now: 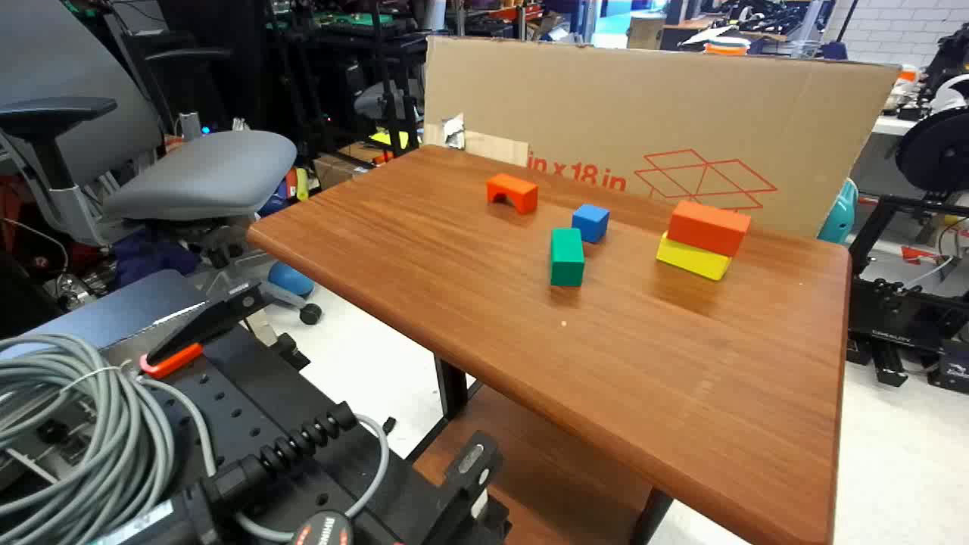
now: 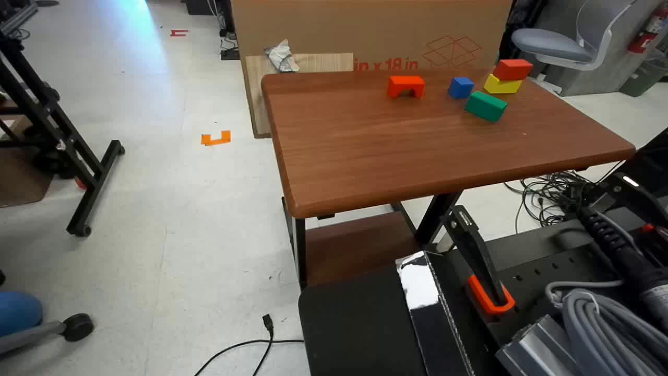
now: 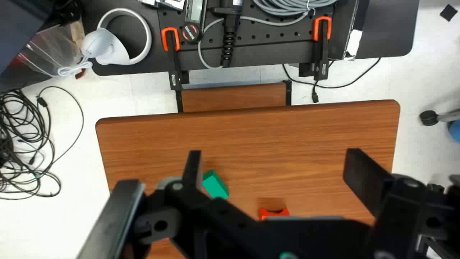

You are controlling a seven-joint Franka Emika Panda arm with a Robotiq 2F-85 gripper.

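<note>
On the wooden table, a green block (image 1: 567, 258) lies nearest the front of the group, with a small blue block (image 1: 590, 222) just behind it. An orange arch block (image 1: 512, 192) stands apart to the left. To the right, a red-orange block (image 1: 709, 227) rests on top of a yellow block (image 1: 693, 256). In the wrist view my gripper is open above the table, its fingers far apart. Below it the green block (image 3: 215, 185) and part of the arch block (image 3: 273, 213) show; the gripper body hides the other blocks there. Neither exterior view includes the gripper.
A tall cardboard sheet (image 1: 581, 100) stands along the table's back edge. The front of the tabletop (image 2: 350, 169) is bare. A black bench (image 3: 263, 36) with cables and orange-handled clamps sits across a gap from the table.
</note>
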